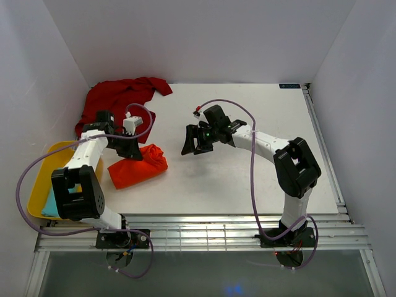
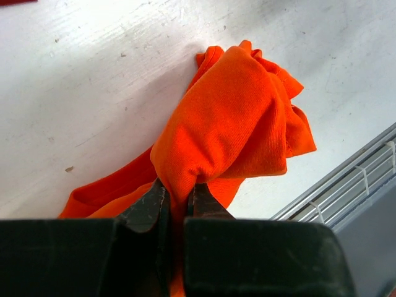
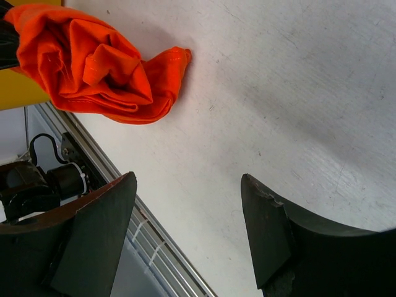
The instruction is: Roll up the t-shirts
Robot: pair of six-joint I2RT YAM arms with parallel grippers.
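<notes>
An orange t-shirt [image 1: 136, 171] lies bunched on the white table at the front left. In the left wrist view my left gripper is closed around a folded roll of the shirt [image 2: 223, 117], gripping it near its middle, with loose folds beyond the fingertips. My right gripper [image 1: 198, 139] stands open over the middle of the table, right of the shirt. In the right wrist view its empty fingers [image 3: 99, 235] frame bare table, and the orange shirt [image 3: 105, 74] lies at upper left.
A dark red cloth [image 1: 111, 102] is spread at the back left. A yellow bin [image 1: 46, 167] with light blue cloth [image 1: 52, 201] stands at the left edge. The table's centre and right are clear apart from my right arm. A metal rail runs along the front edge.
</notes>
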